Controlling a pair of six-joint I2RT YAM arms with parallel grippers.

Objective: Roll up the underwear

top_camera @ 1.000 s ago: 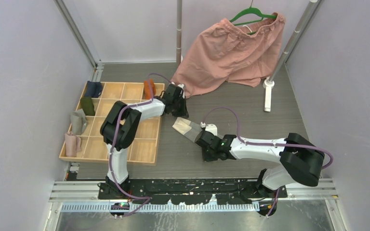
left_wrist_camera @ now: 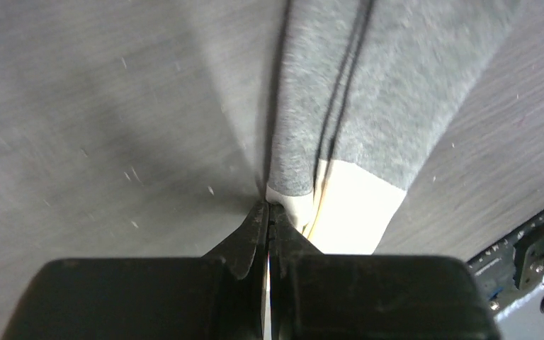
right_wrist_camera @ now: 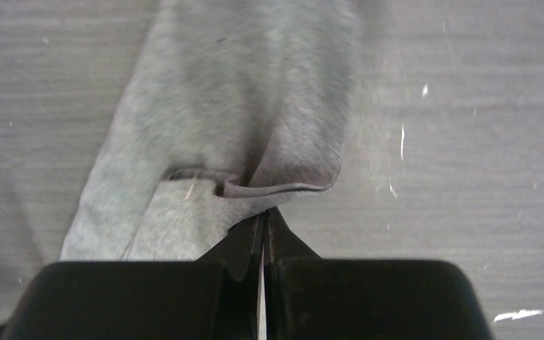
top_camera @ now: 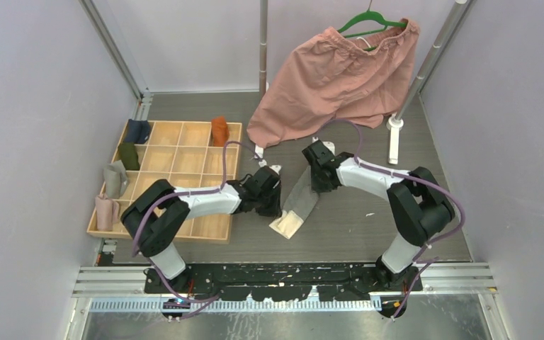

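Observation:
The grey underwear [top_camera: 302,195] with a cream band [top_camera: 287,223] lies folded in a long strip, slanting across the floor between both arms. My left gripper is shut at the band end, against the strip's edge; whether cloth is between its fingertips is hard to tell. My right gripper is shut on the grey end [right_wrist_camera: 205,92] at the folded edge.
A wooden divider box [top_camera: 216,228] with rolled garments stands at left. A pink garment [top_camera: 333,78] hangs on a green hanger at the back. Bare floor [top_camera: 368,219] lies right and in front.
The underwear has swung to a steeper slant: my left gripper moved toward the front with the band end, my right gripper moved up toward the back with the grey end.

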